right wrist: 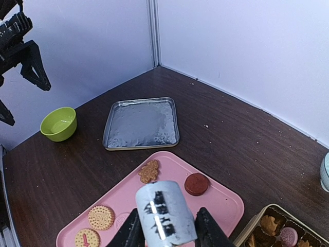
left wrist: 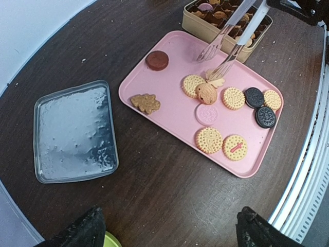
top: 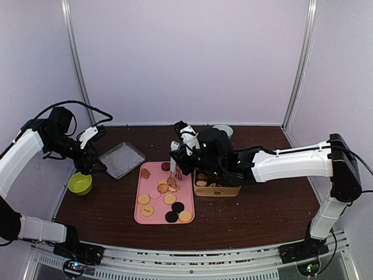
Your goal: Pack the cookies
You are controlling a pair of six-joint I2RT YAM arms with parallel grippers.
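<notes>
A pink tray (top: 152,210) carries several cookies: pale round ones, dark ones (left wrist: 265,117), a brown tree shape (left wrist: 146,103), a brown disc (right wrist: 197,184), a pink one (left wrist: 207,114). My right gripper is shut on the handle of clear-headed tongs (right wrist: 165,211), whose tips are low over the tray, by a small pale cookie (left wrist: 214,77); whether they grip it I cannot tell. The beige box (left wrist: 199,29) with filled compartments sits right of the tray. My left gripper hangs open at the left, above the table, empty.
A metal tray (top: 121,159) lies at back left, a green bowl (top: 80,183) at front left. A pale round container (right wrist: 324,172) stands at the back right, behind the box. The table's front and right are otherwise clear.
</notes>
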